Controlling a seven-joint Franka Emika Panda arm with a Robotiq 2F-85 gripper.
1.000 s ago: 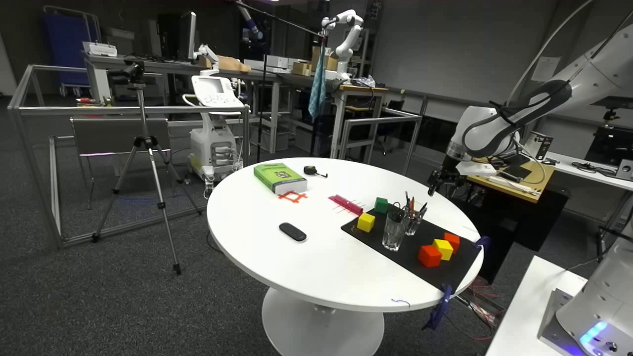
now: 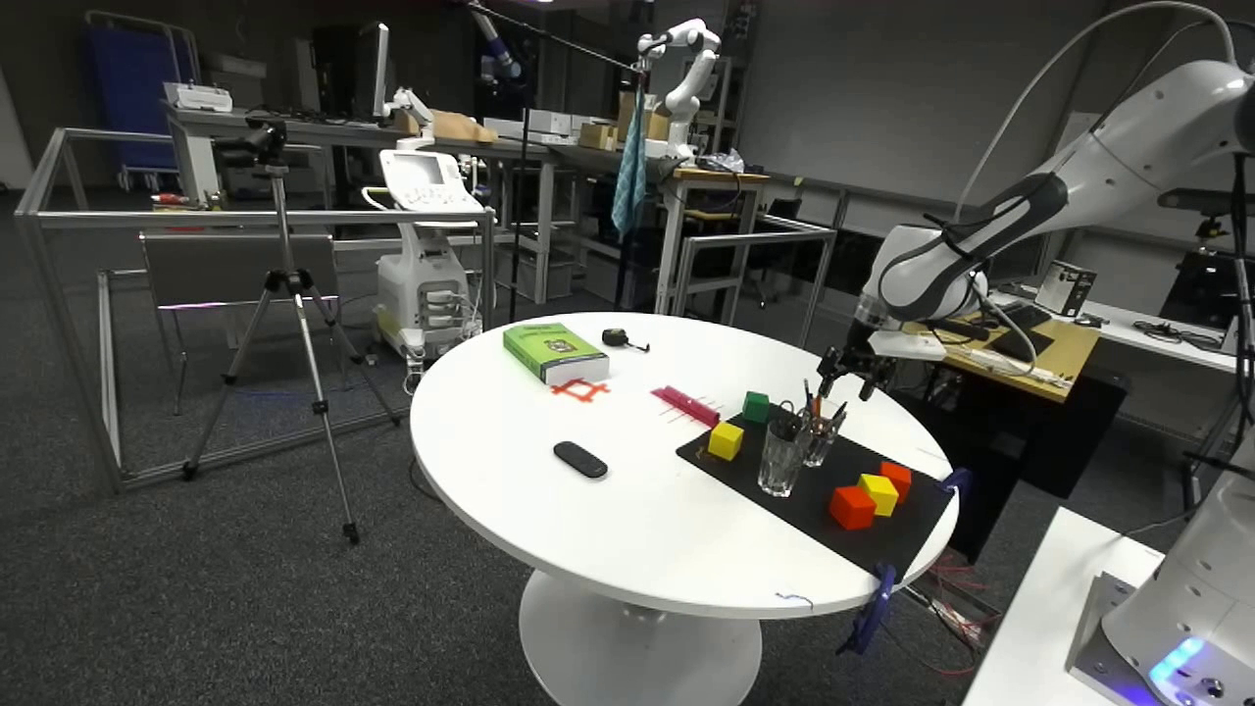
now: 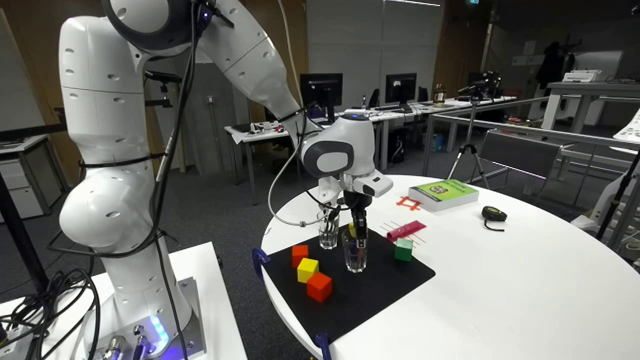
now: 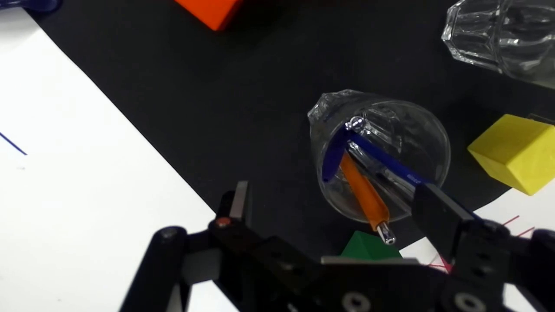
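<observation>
A clear glass (image 4: pixel 322 130) holds pens, among them an orange pen (image 4: pixel 364 195) and a blue pen (image 4: pixel 387 158); it stands on the black mat (image 2: pixel 812 518). My gripper is open, its fingers wide apart on either side of the view, with nothing gripped. In the first exterior view the gripper (image 2: pixel 853 375) hangs just above and behind the pen glass (image 2: pixel 819 447). The second exterior view has the gripper in front of the glass (image 3: pixel 355 258), hiding most of the pens. A second glass (image 2: pixel 778 465) with something dark in its top stands beside it.
On the mat are red cubes (image 2: pixel 853 507), yellow cubes (image 2: pixel 726 441) and a green cube (image 2: pixel 755 406). Blue clamps (image 2: pixel 871 612) hold the mat at the table edge. A green book (image 2: pixel 553 351), a tape measure (image 2: pixel 618 337) and a black remote (image 2: pixel 579 459) lie farther off. The table's left front is clear.
My arm and gripper have moved left in the first exterior view, closer to the pen glass, and slightly lower. The objects on the table have not moved.
</observation>
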